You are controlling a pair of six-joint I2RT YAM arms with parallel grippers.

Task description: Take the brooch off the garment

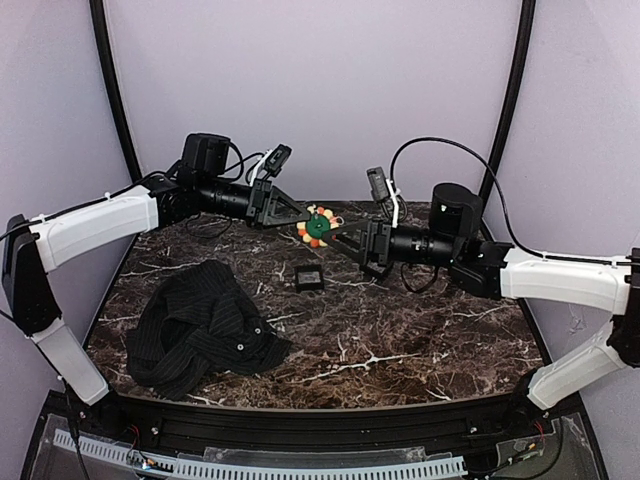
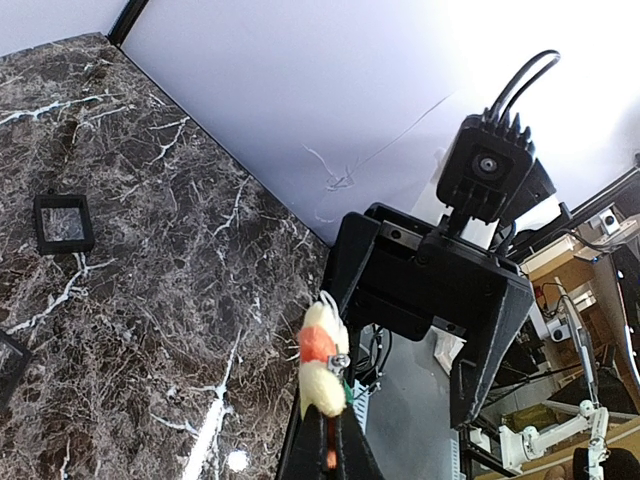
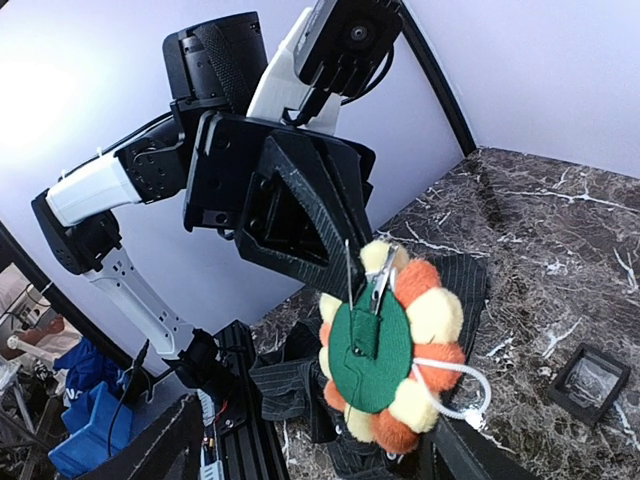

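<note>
The flower brooch (image 1: 318, 225), green centre with cream and orange fabric petals, a metal pin and a white loop, hangs in the air between my grippers. My left gripper (image 1: 300, 215) is shut on it; in the left wrist view the brooch (image 2: 322, 370) appears edge-on at the fingertips. My right gripper (image 1: 343, 240) stands open just right of the brooch (image 3: 368, 350), whose back faces the right wrist camera. The dark striped garment (image 1: 205, 330) lies crumpled on the left of the table, apart from the brooch.
The marble table (image 1: 420, 350) is clear at front right. A small black square frame (image 1: 309, 270) lies at its middle, below the grippers. Walls stand at the back and both sides.
</note>
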